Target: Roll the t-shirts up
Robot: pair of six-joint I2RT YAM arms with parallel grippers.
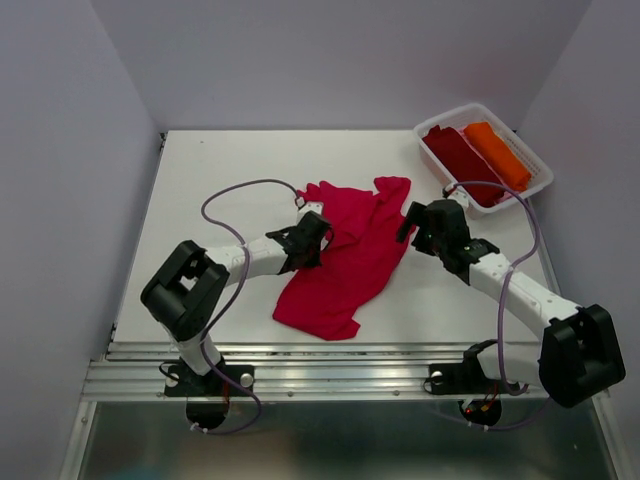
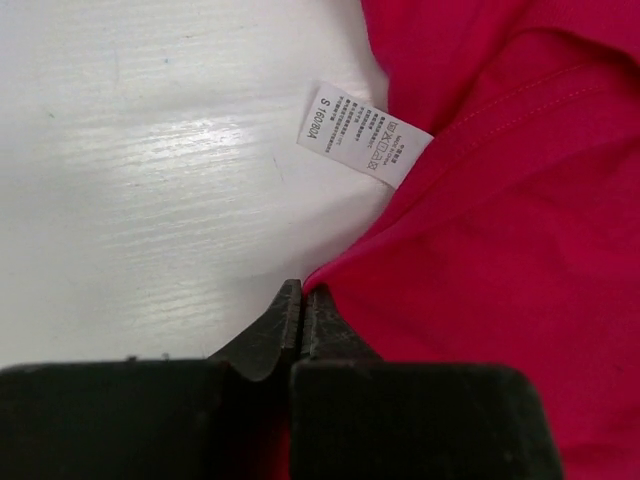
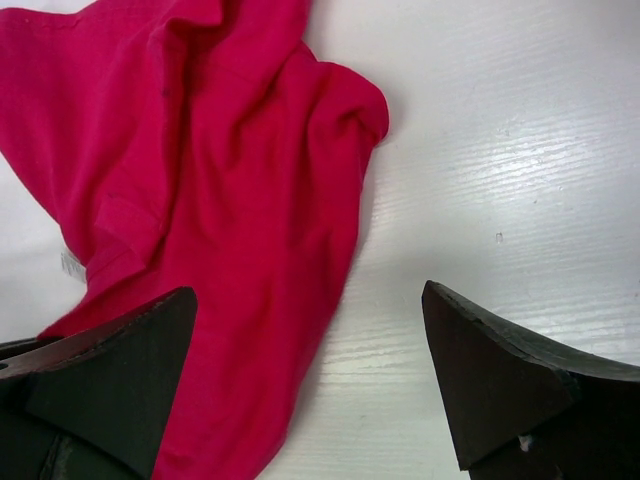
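Observation:
A crumpled red T-shirt [image 1: 350, 265] lies in the middle of the white table, its sleeve and upper part bunched toward the back. At its left edge my left gripper is shut on a pinch of the cloth. Just beyond that pinch, a white care label [image 2: 365, 136] sticks out from the shirt. My right gripper hangs wide open over the shirt's right edge, nothing held. Cloth shows beneath and between its fingers, beside bare table.
A white basket [image 1: 545, 178] stands at the back right, holding a dark red roll [image 1: 465, 165] and an orange roll [image 1: 497, 155]. The table [image 1: 225, 165] is bare at the back left and along the right front.

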